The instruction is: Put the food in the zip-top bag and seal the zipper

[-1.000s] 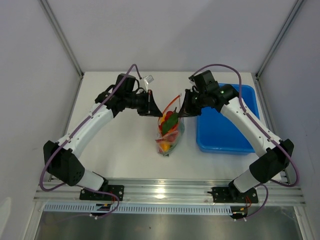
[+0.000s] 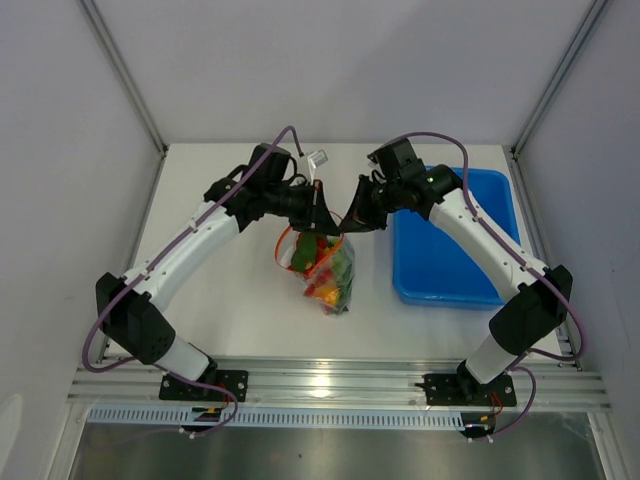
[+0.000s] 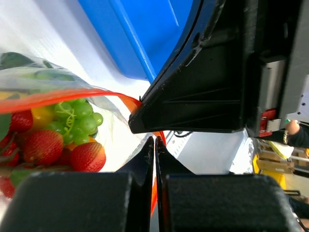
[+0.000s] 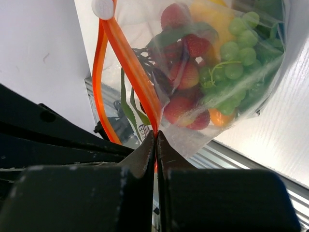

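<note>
The clear zip bag (image 2: 325, 280) stands mid-table, holding strawberries (image 3: 88, 155), green grapes (image 4: 234, 70) and yellow fruit. Its orange zipper (image 4: 135, 72) has a white slider (image 4: 103, 7) at one end in the right wrist view. My left gripper is shut at the zipper's edge, beside the other gripper's black body. My right gripper is shut on the orange zipper strip, which runs down between its fingertips. In the top view both grippers meet over the bag's mouth.
A blue tray (image 2: 450, 285) lies to the right of the bag. The table (image 2: 220, 300) to the left and front is clear.
Both grippers have moved closer together, the right one leftward and the left one slightly rightward. The bag's orange mouth now spreads out toward the left.
</note>
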